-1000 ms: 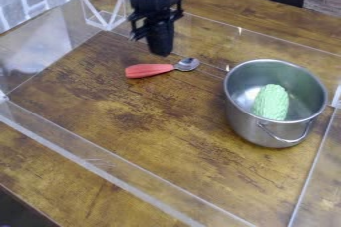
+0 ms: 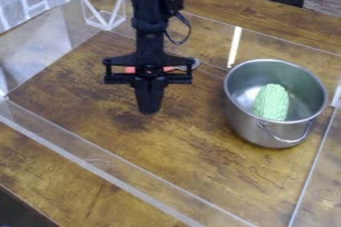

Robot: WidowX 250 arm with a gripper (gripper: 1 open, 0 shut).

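My black gripper is low over the wooden board left of center, shut, with nothing visible between its fingers. Behind it, mostly hidden by the gripper body, lies a spoon with a red handle. A steel pot sits on the right, holding a pale green ridged object.
The wooden work surface is clear in front of the gripper and to its left. Clear low walls border the area, and a white railing stands at the back left.
My gripper has come forward and down from the back, moving in front of the spoon, which it now largely hides. The pot is unmoved.
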